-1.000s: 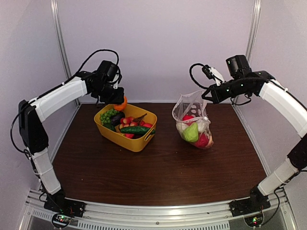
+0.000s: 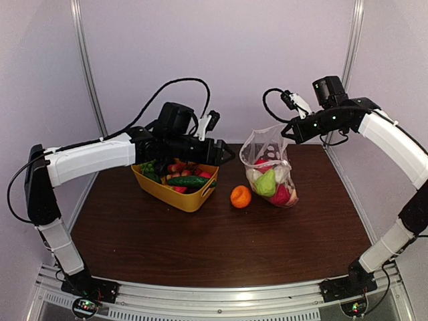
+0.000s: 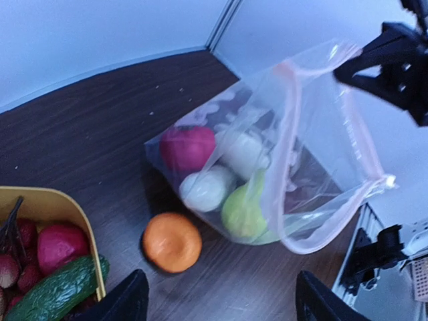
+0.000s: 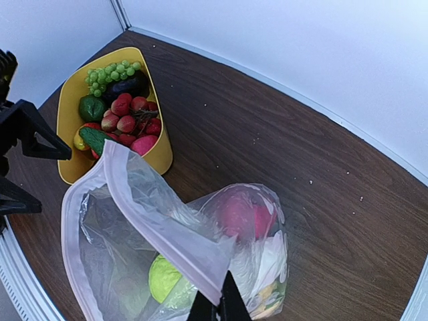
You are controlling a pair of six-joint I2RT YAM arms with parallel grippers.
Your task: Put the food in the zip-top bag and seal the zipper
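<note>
An orange fruit (image 2: 240, 196) (image 3: 171, 242) lies loose on the table between the yellow bin and the clear zip bag. My left gripper (image 2: 221, 152) hangs open above it, nothing between its fingers; in the left wrist view its two fingertips show at the bottom edge. The bag (image 2: 267, 170) (image 4: 147, 247) holds several foods, green, white and red, and stands with its mouth open. My right gripper (image 2: 289, 134) is shut on the bag's rim, holding it up.
The yellow bin (image 2: 167, 194) (image 4: 160, 154) at the left holds grapes, radishes, a cucumber (image 2: 186, 181) and other produce. The front of the dark table (image 2: 221, 247) is bare. Walls enclose the back and sides.
My left gripper has moved right from above the bin, opened and let go of the orange fruit, which now lies on the table. Its fingers dropped the orange fruit beside the clear zip bag, not into it. The right arm has not visibly moved.
</note>
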